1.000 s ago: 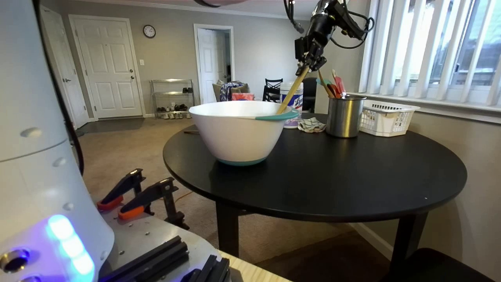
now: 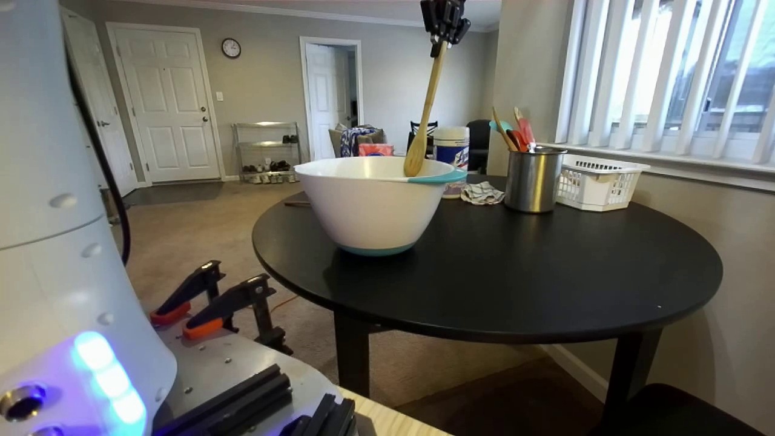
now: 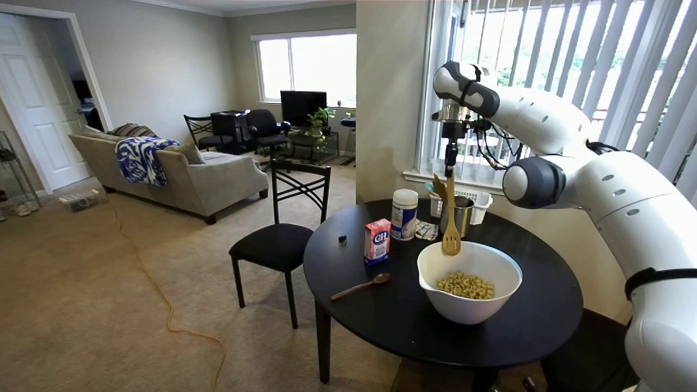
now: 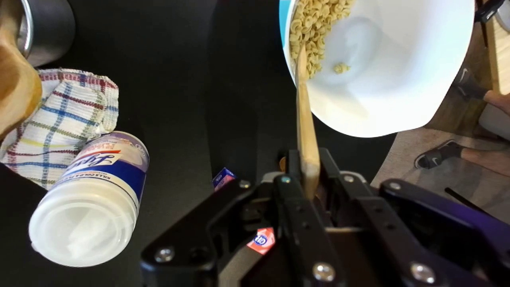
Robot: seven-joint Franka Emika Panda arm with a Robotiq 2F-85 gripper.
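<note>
My gripper [image 2: 441,49] is shut on the handle of a slotted wooden spatula [image 2: 428,105], which hangs head down and slightly tilted. In exterior view 2 the slotted head [image 3: 451,243] shows at the far rim of a white mixing bowl [image 3: 438,301]. The bowl stands on the round black table and holds pasta [image 3: 467,285]. From the wrist view, the pasta [image 4: 313,28] is heaped along one side of the bowl, with one small clump apart on the bare bottom. The spatula [image 4: 306,124] runs from between my fingers towards that heap.
A steel utensil holder [image 2: 534,181], white basket [image 2: 599,181], checked cloth [image 4: 62,119] and wipes canister [image 3: 404,215] stand behind the bowl. A red-and-blue box [image 3: 377,242] and brown spoon [image 3: 361,286] lie left of it. The table's right side is clear in exterior view 1.
My gripper has risen and moved left, and stands more upright. The spatula came up with it, so its head now shows above the bowl's rim. The bowl has shifted very slightly right.
</note>
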